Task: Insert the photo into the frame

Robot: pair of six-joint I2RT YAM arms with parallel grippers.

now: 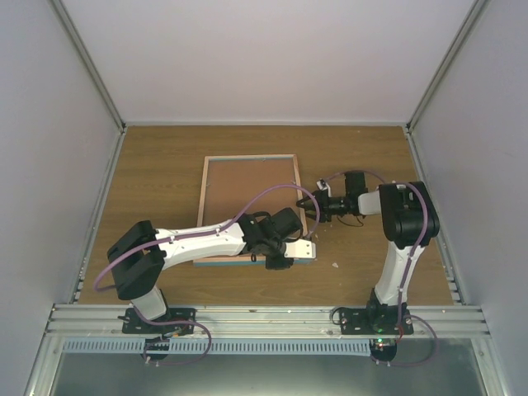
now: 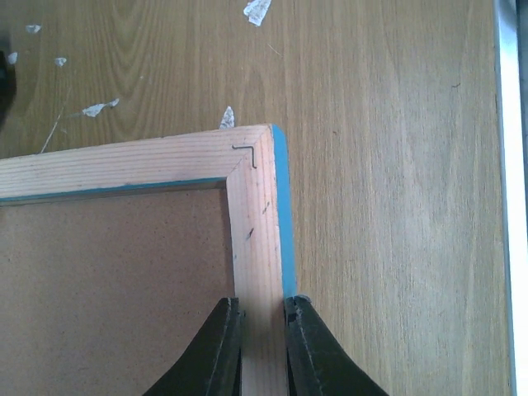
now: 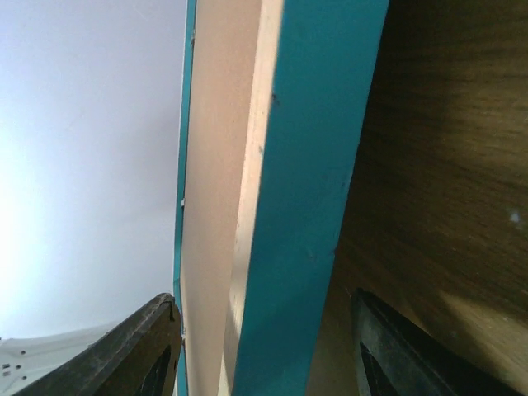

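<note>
A wooden picture frame (image 1: 247, 157) with a brown backing panel (image 1: 239, 186) and teal outer edges lies on the table. On its near rail (image 2: 257, 239), close to a mitred corner, my left gripper is shut, one finger on each side of the wood. At the frame's right rail is my right gripper (image 1: 305, 206). In the right wrist view its fingers (image 3: 157, 342) stand apart on both sides of the teal-sided rail (image 3: 309, 181), with gaps showing, so it is open. I cannot make out a photo in any view.
Small whitish scraps (image 2: 257, 10) lie on the wooden table (image 1: 148, 165) near the frame's corner. White walls enclose the back and sides. Clear table surface shows left of the frame and behind it. The left arm (image 1: 202, 239) covers part of the near rail.
</note>
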